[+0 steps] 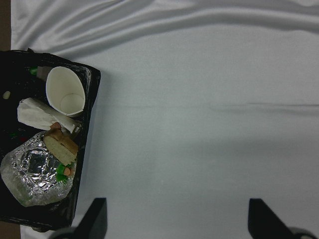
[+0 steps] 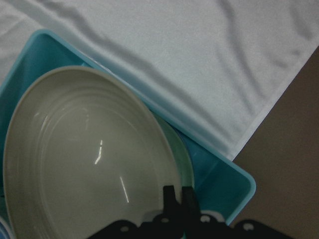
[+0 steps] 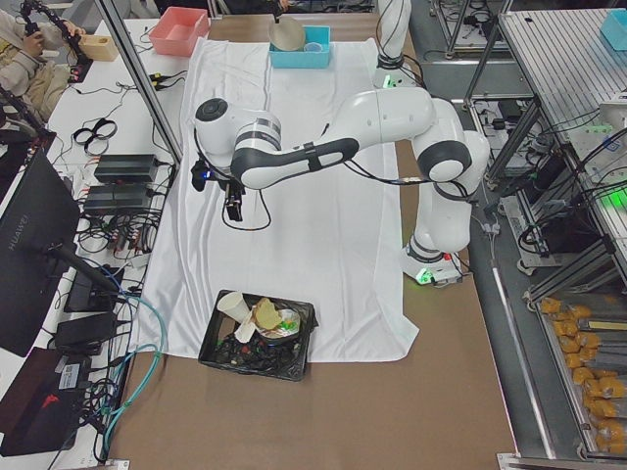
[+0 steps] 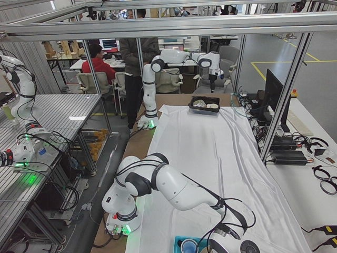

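A beige plate (image 2: 84, 149) lies tilted in the teal bin (image 2: 234, 189), over a greenish dish (image 2: 179, 154), with my right gripper at its rim, fingers close together and the rim apparently between them. A blue cup (image 3: 313, 48) is also in the bin. My left gripper hangs open above the white cloth (image 1: 199, 149), nothing between its fingers, right of the black tray (image 1: 84, 99) in the left wrist view. That tray holds a paper cup (image 1: 65, 89), crumpled tissue (image 1: 37, 114), foil (image 1: 32, 184) and a piece of bread (image 1: 62, 147).
A red bin (image 3: 178, 29) stands on the side table with cables, a monitor (image 3: 29, 255) and electronics. Brown table (image 3: 323, 421) shows around the cloth's edges. The cloth's middle is clear. Metal frame posts stand along both sides.
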